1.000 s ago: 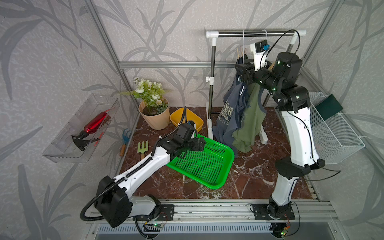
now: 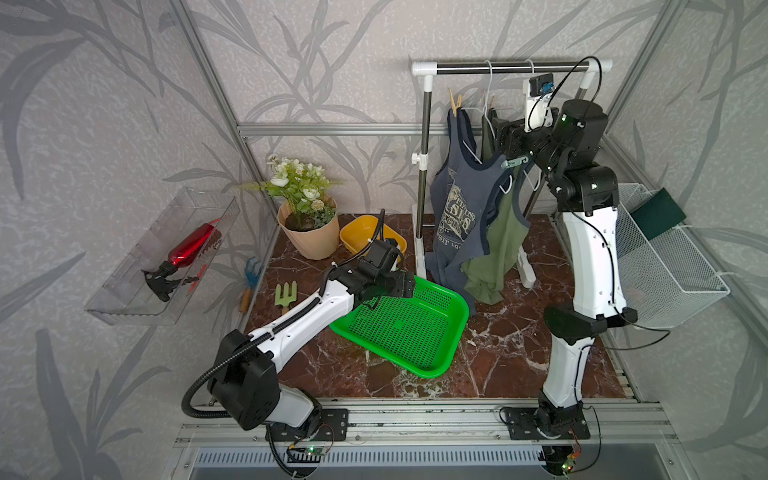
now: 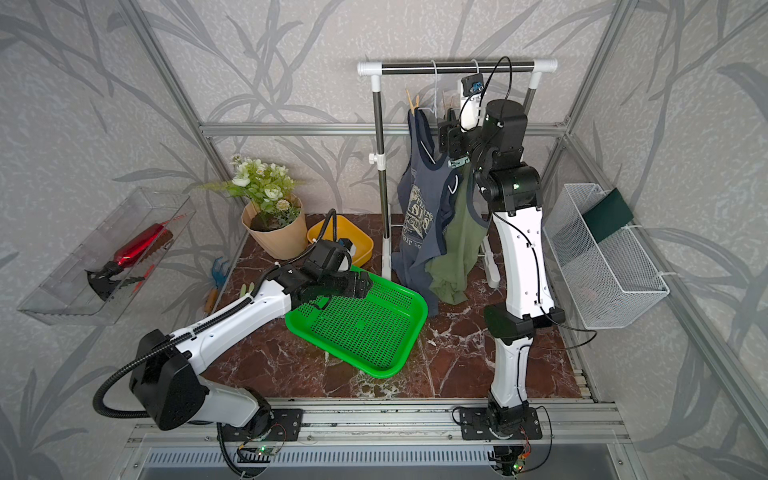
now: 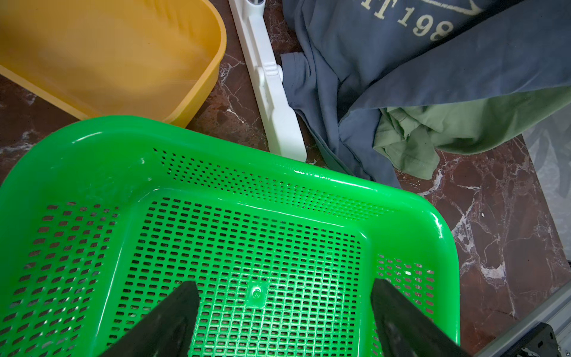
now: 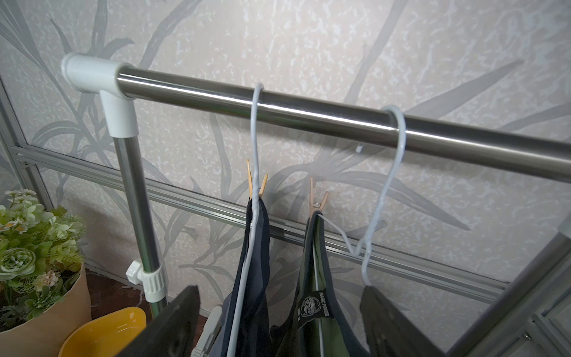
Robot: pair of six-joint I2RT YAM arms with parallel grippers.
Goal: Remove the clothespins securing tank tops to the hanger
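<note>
A blue tank top [image 2: 464, 200] and a green tank top [image 2: 500, 248] hang from white hangers on the rack. In the right wrist view, one wooden clothespin [image 5: 257, 181] sits atop the blue shoulder strap, and another clothespin [image 5: 315, 199] atop the green one. My right gripper is open in front of the straps, below both pins; nothing is gripped between its fingers. A small pale teal piece [image 2: 514, 162] shows just beneath it; I cannot tell whether it is a pin. Over the green basket [image 4: 297, 172], my left gripper stands open and empty.
The rack's steel bar [image 5: 333, 116] runs above the garments, with the white hanger hook [image 5: 398, 136] close to my right gripper. An orange tub [image 2: 373, 233] and a potted plant [image 2: 308, 232] stand behind the basket. The basket floor is empty.
My right gripper has drawn back rightward from the straps, and the blue top's pinned strap has swung left. The left arm has shifted slightly to the right over the basket.
</note>
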